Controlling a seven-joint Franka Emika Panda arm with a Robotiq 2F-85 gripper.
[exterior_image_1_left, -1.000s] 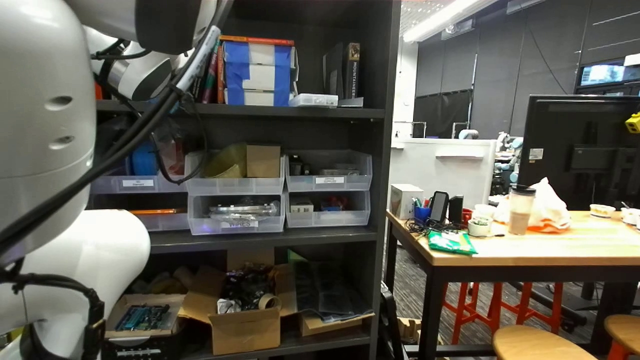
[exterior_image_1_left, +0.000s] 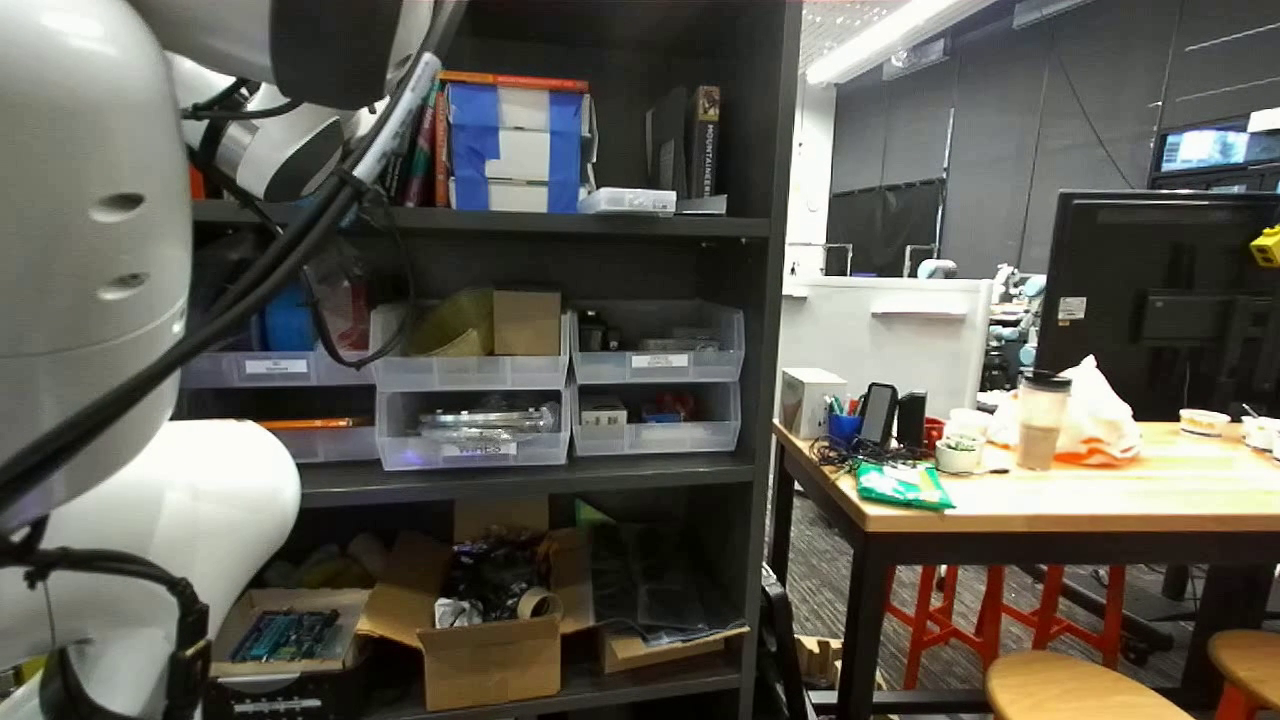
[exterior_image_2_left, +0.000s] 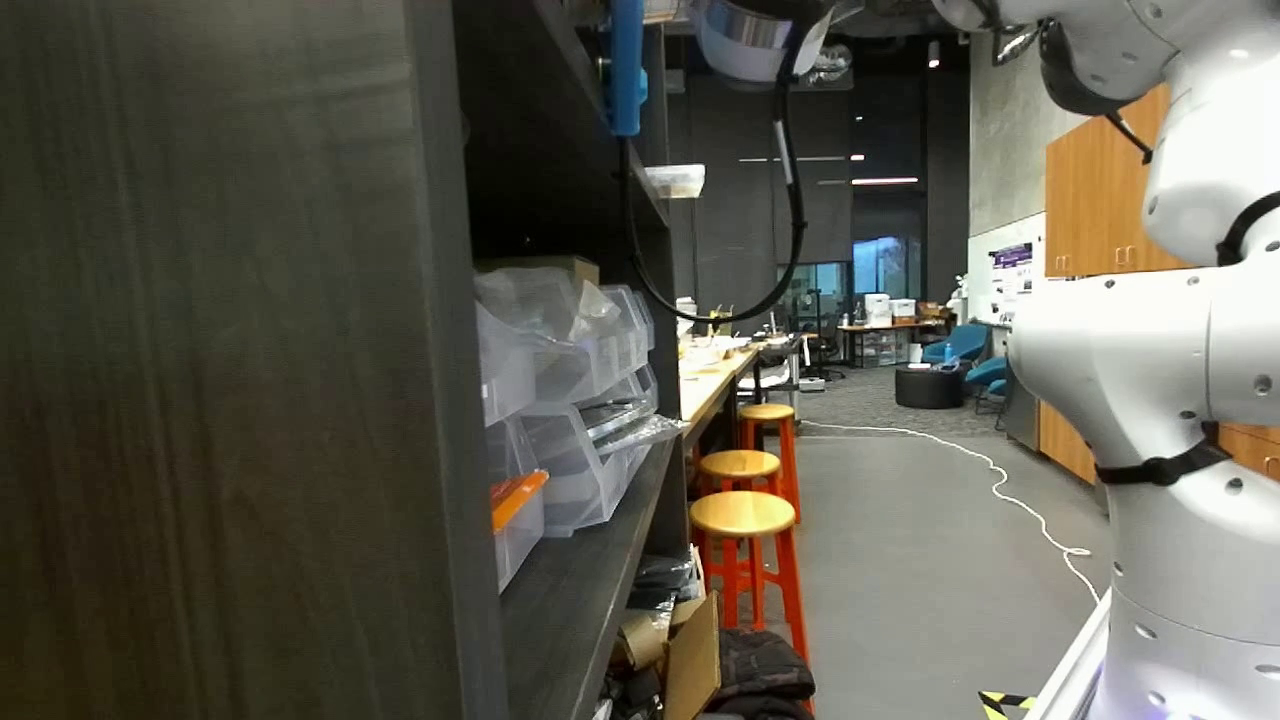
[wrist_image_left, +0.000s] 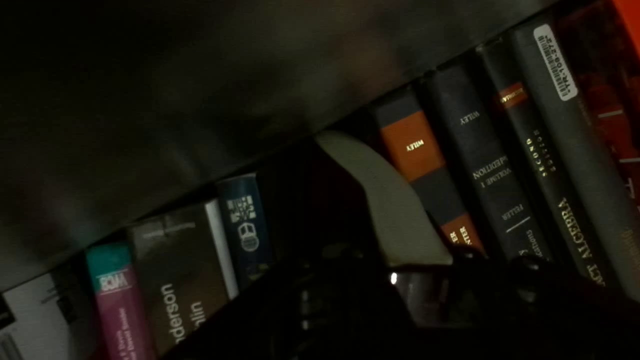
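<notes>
In the dim wrist view, my gripper is at the lower middle, its dark fingers hard to make out. Shut between them is what looks like a dark book (wrist_image_left: 339, 195), its pale curved page edge (wrist_image_left: 390, 210) facing the camera. This book is inside the row, in the space between a dark blue book (wrist_image_left: 246, 222) and a grey book with orange bands (wrist_image_left: 414, 144). How deep the fingers reach along it is hidden in shadow. Neither exterior view shows the fingers; the arm (exterior_image_1_left: 90, 180) blocks the shelf's left part.
More books stand close on both sides, among them a pink and teal one (wrist_image_left: 120, 300) and an algebra book (wrist_image_left: 552, 168). A dark shelf surface (wrist_image_left: 210, 90) runs along them. Outside, a taped box (exterior_image_1_left: 516, 150) shares the top shelf; clear bins (exterior_image_1_left: 474, 450) sit below.
</notes>
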